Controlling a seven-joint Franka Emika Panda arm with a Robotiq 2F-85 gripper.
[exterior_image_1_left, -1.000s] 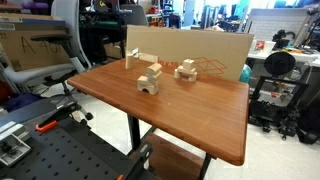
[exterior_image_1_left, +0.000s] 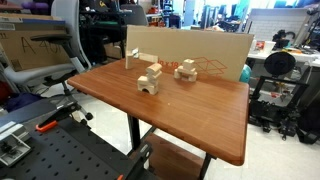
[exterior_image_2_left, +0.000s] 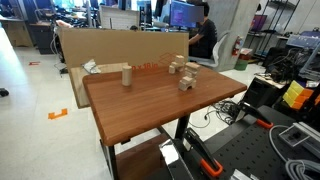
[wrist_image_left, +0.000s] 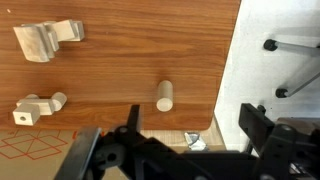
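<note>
My gripper stands open over the table, seen from above in the wrist view, with its dark fingers spread wide. A small pale wooden cylinder (wrist_image_left: 164, 95) shows on the tabletop in the gap between them, well below and untouched. That cylinder (exterior_image_2_left: 127, 76) stands upright at the left in exterior view 2. A stack of wooden blocks (exterior_image_1_left: 149, 80) sits around the middle of the table. Farther back, by the cardboard, is a second group of blocks (exterior_image_1_left: 186, 70); in the wrist view these blocks (wrist_image_left: 40, 108) lie at the lower left.
A tall cardboard panel (exterior_image_1_left: 195, 52) lines the back of the brown table (exterior_image_1_left: 205, 110). Bare tabletop fills the right side in exterior view 1. A dark bench (exterior_image_1_left: 65, 150) with cables and tools stands in front. Past the table edge is pale floor.
</note>
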